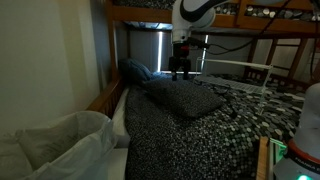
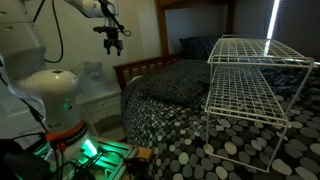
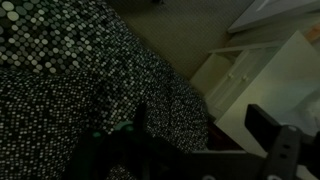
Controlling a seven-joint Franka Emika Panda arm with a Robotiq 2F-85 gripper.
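Observation:
My gripper (image 1: pixel 180 75) hangs in the air above a bed, its fingers apart and nothing between them. In the second exterior view the gripper (image 2: pixel 112 50) is high at the upper left, pointing down. Its dark fingers stand wide apart at the bottom of the wrist view, over the dotted bedding (image 3: pixel 115 55). A dark, patterned blanket (image 1: pixel 185 98) lies bunched on the bed, well below the gripper and apart from it. At the head of the bed sits a dark blue pillow (image 1: pixel 133 70).
A white bin with a liner (image 1: pixel 70 145) stands at the near left, beside the bed. A white wire rack (image 2: pixel 245 100) stands on the right. Wooden bed rails (image 1: pixel 107 98) edge the bed, and an upper bunk (image 1: pixel 150 14) spans overhead.

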